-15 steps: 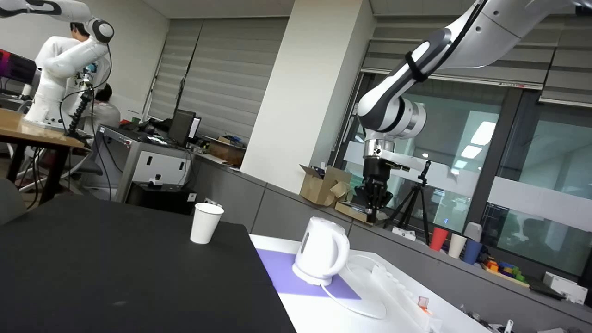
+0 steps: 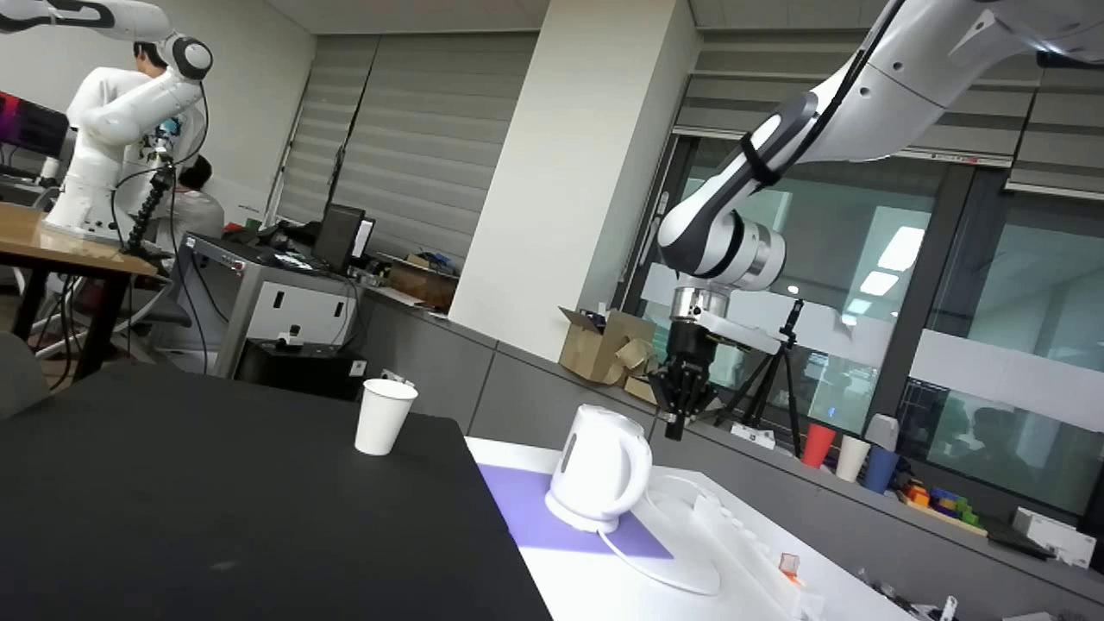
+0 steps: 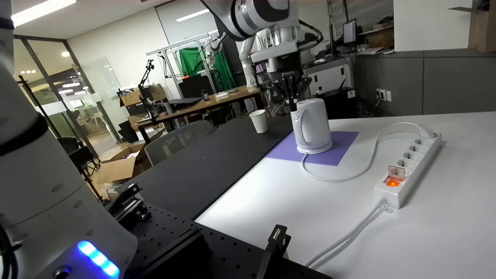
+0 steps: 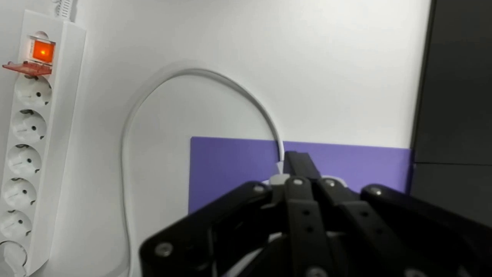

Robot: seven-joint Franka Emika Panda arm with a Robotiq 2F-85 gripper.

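Note:
A white electric kettle [image 2: 592,471] stands upright on a purple mat [image 3: 345,140], its handle [image 3: 304,130] toward the arm's base in exterior view 2. My gripper [image 2: 675,429] points down beside the kettle's top, on the handle side. Its fingertips [image 3: 293,107] overlap the upper handle in exterior view 2, while a gap shows in exterior view 1. The fingers are shut, and nothing shows between them. In the wrist view the black fingers [image 4: 302,166] cover most of the kettle. A white paper cup [image 2: 383,417] stands upright on the black table.
A white power strip [image 3: 414,162] with a lit orange switch [image 4: 43,51] lies on the white table, its lid raised. The kettle's cable [image 3: 367,172] loops across to it. Bare white tabletop [image 3: 279,204] lies in front of the mat.
My gripper has come lower and a little to the left in exterior view 1, closer to the kettle. The kettle and cup stand where they were.

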